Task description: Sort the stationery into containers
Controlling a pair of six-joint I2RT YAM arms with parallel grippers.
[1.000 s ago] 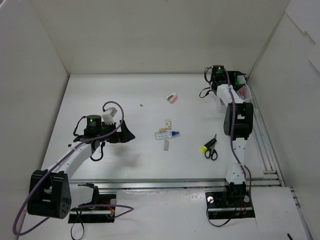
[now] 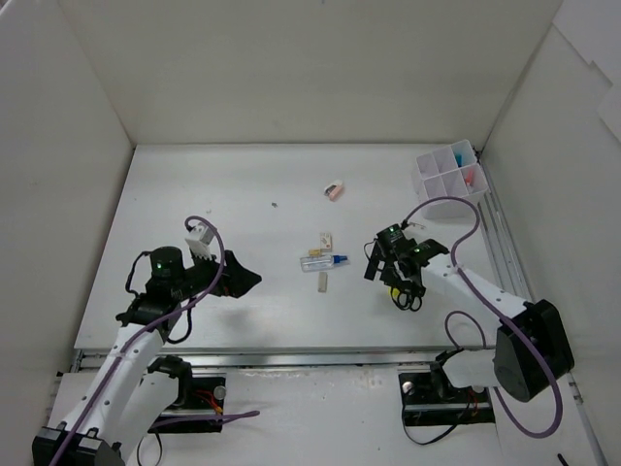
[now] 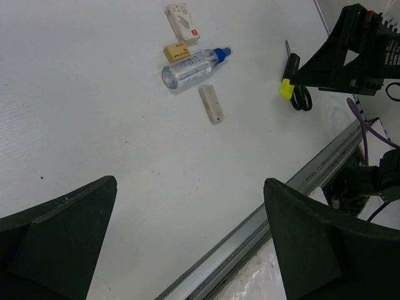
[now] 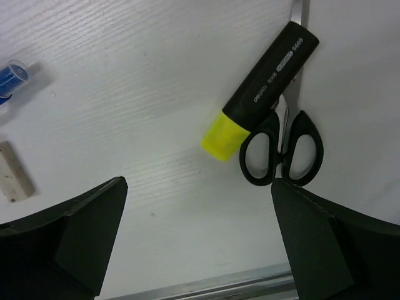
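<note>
My right gripper hangs open above a black highlighter with yellow cap point(image 4: 259, 87), which lies against black-handled scissors point(image 4: 302, 144). A clear bottle with blue cap point(image 3: 187, 70), a small yellow block point(image 3: 175, 52), a white boxed eraser point(image 3: 183, 22) and a grey bar point(image 3: 211, 104) lie mid-table. A pink-and-white item point(image 2: 335, 190) lies behind them. My left gripper is open over the left of the table, with nothing between its fingers.
A white compartment container point(image 2: 449, 184) with blue and pink contents stands at the back right. The left and back of the table point(image 2: 213, 175) are mostly clear. A metal rail runs along the front edge.
My right arm has come forward from the container to over the highlighter and scissors. The left arm has shifted slightly.
</note>
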